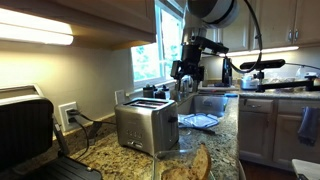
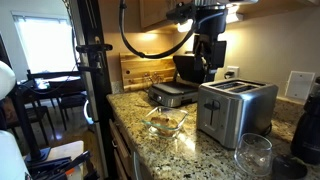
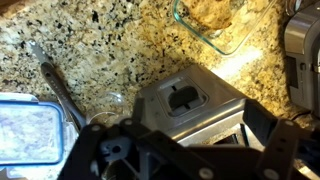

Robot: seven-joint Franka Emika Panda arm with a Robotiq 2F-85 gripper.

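My gripper (image 1: 187, 73) hangs in the air above the counter, and its fingers are spread apart with nothing between them. In the wrist view the open fingers (image 3: 258, 120) stand wide, with the silver toaster (image 3: 205, 112) below them. The same toaster (image 1: 147, 126) stands upright on the counter in the first exterior view. A slice of bread (image 1: 190, 166) rests in a clear glass dish (image 2: 167, 121). From above, the bread (image 3: 208, 12) shows at the top edge, inside the dish apart from the toaster.
A clear drinking glass (image 2: 254, 155) stands close beside the toaster. Near it lie a dark-handled utensil (image 3: 62, 90) and a blue-rimmed container (image 3: 32, 132). A black and silver appliance (image 2: 174, 93) sits behind the dish. The upper cabinet (image 1: 85, 22) overhangs the wall side.
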